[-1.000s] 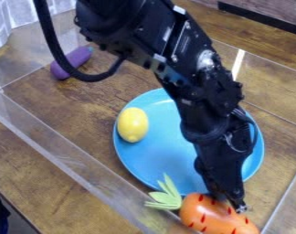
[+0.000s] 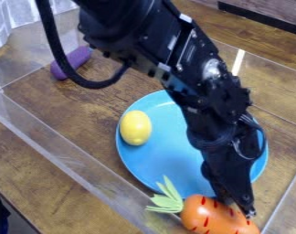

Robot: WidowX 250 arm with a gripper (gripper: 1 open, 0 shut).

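My black gripper [image 2: 232, 196] hangs over the right part of a blue plate [image 2: 161, 155], its tips low by an orange toy carrot [image 2: 214, 218] with pale green leaves at the plate's front edge. Whether the fingers are open or shut is hard to see. A yellow lemon-like toy [image 2: 136, 129] rests on the left of the plate.
A purple eggplant-like toy [image 2: 68, 64] lies at the back left. Clear strips run across the wooden surface [image 2: 53, 137]. The left middle is mostly bare.
The arm and gripper have shifted slightly to the right. The plate has shifted slightly to the right.
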